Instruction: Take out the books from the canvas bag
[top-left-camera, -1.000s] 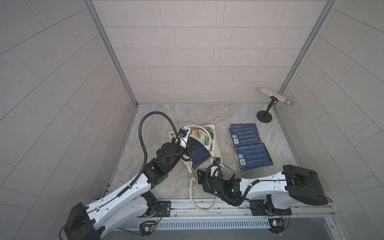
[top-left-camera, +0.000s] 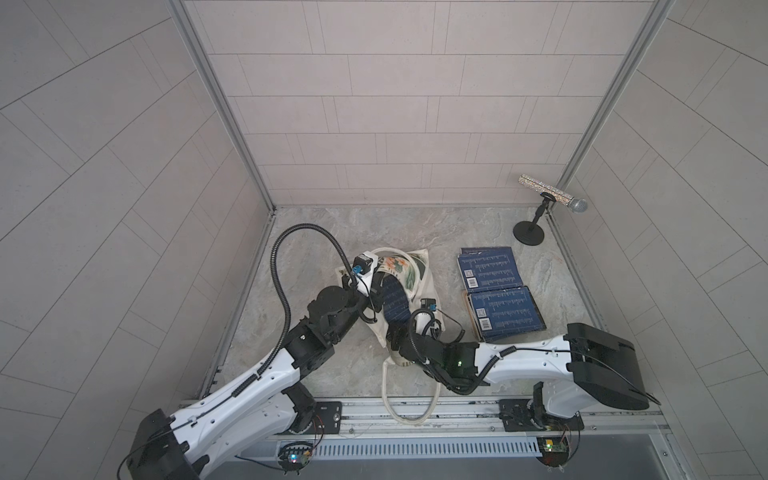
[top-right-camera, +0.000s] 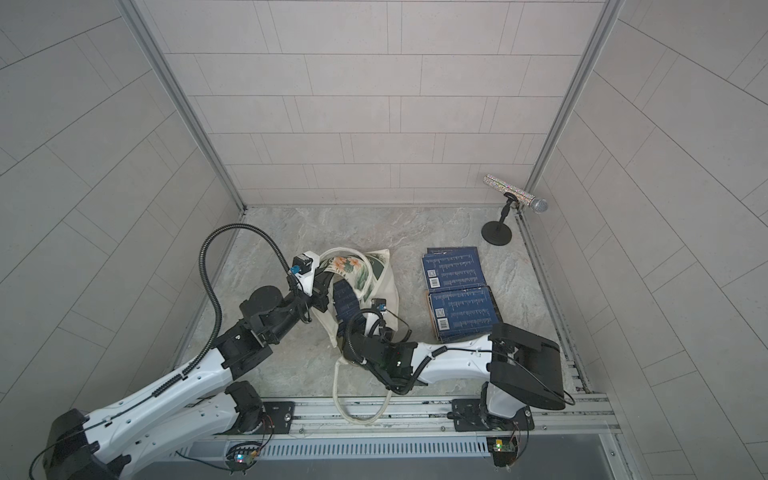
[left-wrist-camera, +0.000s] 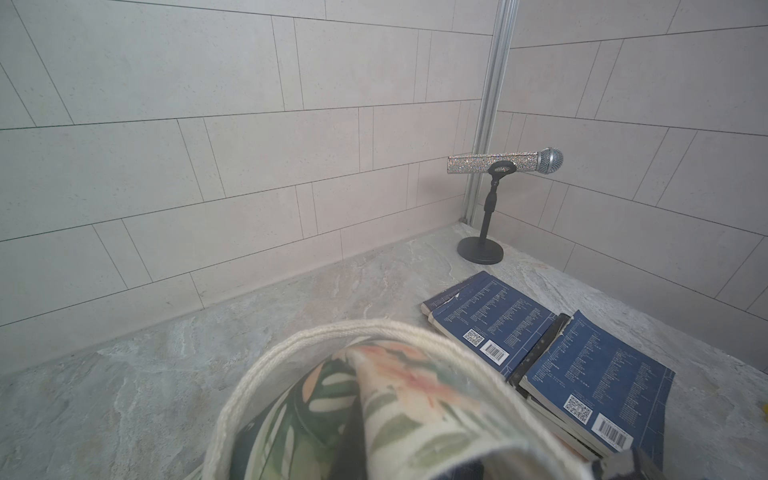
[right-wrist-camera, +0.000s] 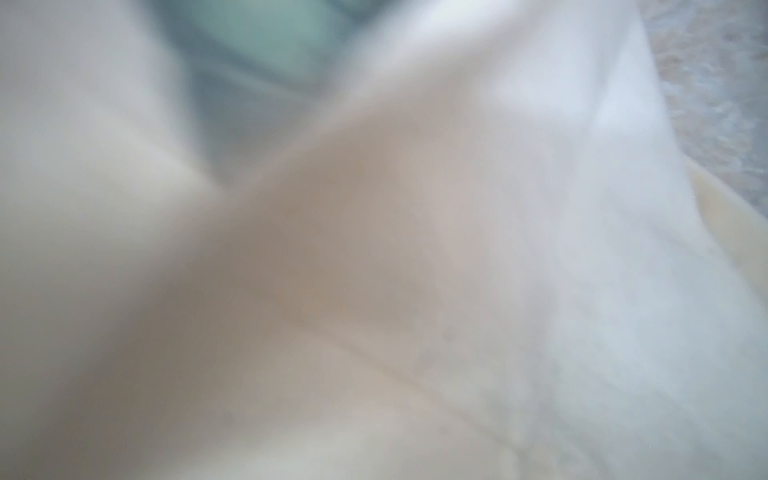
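The canvas bag (top-left-camera: 424, 276), with a floral lining and cream handles, lies in the middle with a dark blue book (top-left-camera: 396, 300) in its opening. My left gripper (top-right-camera: 318, 292) is at the bag's upper left edge, its fingers mostly hidden. My right gripper (top-left-camera: 398, 336) is at the book's lower end; whether it is open or shut is hard to make out. The right wrist view shows only blurred cream canvas (right-wrist-camera: 560, 280). Blue books lie in two piles to the right, an upper pile (top-left-camera: 489, 268) and a lower one (top-left-camera: 504, 312).
A microphone on a black stand (top-left-camera: 528, 233) stands at the back right. The bare floor (top-left-camera: 292, 240) is clear at left and back. A long bag strap hangs over the front rail.
My right gripper has moved up and left onto the lower end of the book in the bag. The left gripper has barely moved.
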